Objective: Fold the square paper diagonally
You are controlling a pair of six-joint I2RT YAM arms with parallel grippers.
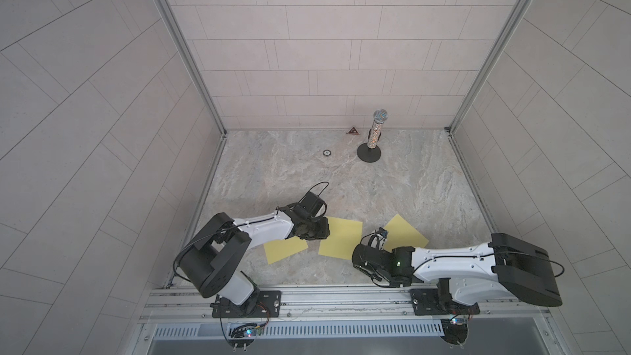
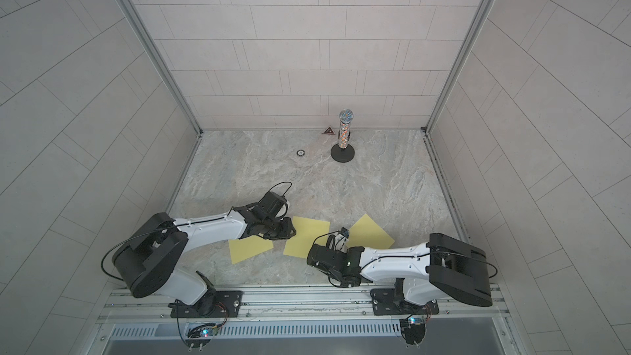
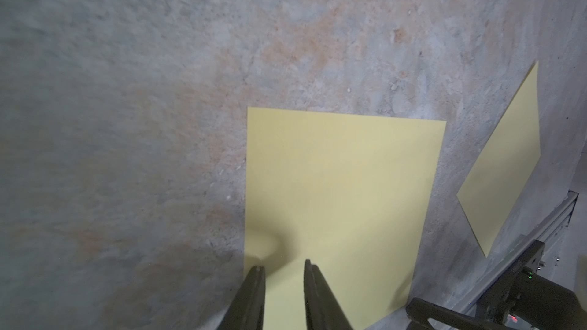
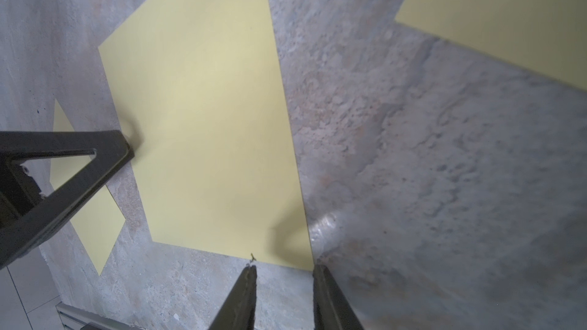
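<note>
The middle sheet of square yellow paper [image 1: 341, 236] lies flat on the table, with no fold showing. My left gripper is low over its left side; the fingers stand a little apart, with plain paper visible between the tips. At the near right corner of this same paper [image 4: 208, 116] is my right gripper. A gap shows between its fingertips, and the paper's corner reaches up to them; whether they pinch it cannot be made out. Both top views have the two fingertip areas mostly covered by the arms.
A second yellow sheet [image 1: 285, 248] lies under the left arm, and a third [image 1: 403, 232] sits beside the right arm. Towards the back stand a microphone [image 1: 372, 141], a small triangle [image 1: 353, 130] and a small ring [image 1: 326, 152]. Open table lies beyond the sheets.
</note>
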